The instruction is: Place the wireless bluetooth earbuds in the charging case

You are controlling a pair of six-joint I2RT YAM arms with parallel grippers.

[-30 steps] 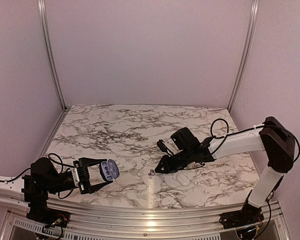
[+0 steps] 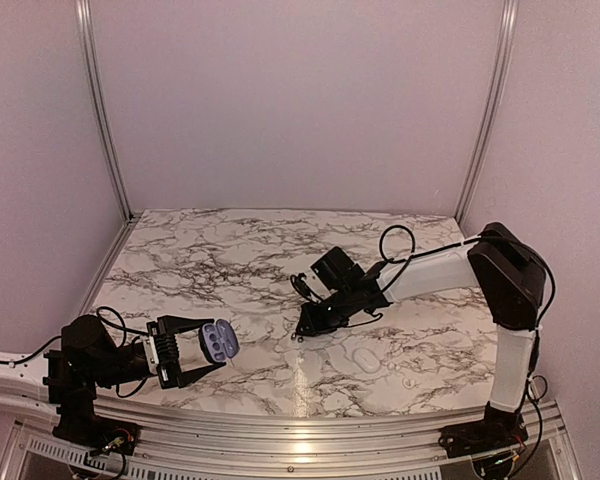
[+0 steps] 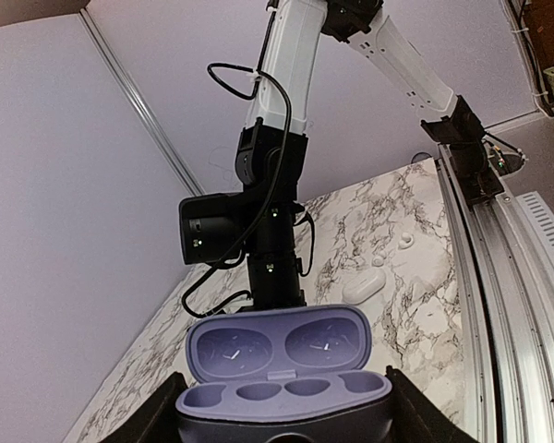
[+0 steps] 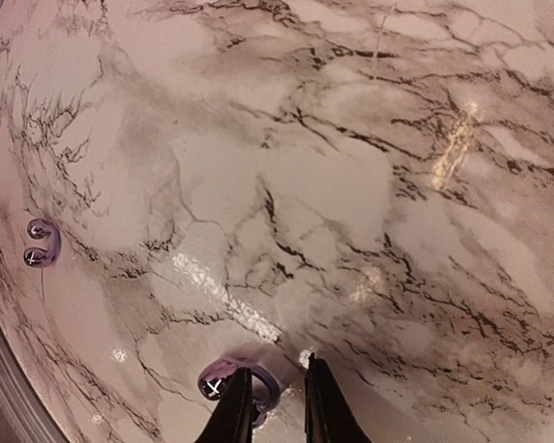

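Observation:
My left gripper (image 2: 195, 350) is shut on the open lilac charging case (image 3: 284, 406), whose lid (image 3: 277, 337) is raised and whose slots look empty. My right gripper is low over the table at the centre, its fingers part open around a small lilac earbud (image 4: 266, 365); whether they grip it I cannot tell. A second, U-shaped lilac piece (image 4: 42, 242) lies apart at the left of the right wrist view.
The marble table (image 2: 210, 270) is mostly clear. A pale oval object (image 3: 364, 286) and small pale bits (image 3: 405, 240) lie to the right, near the right arm.
My right gripper has moved left onto the small earbud at the centre. The left arm and case have stayed still.

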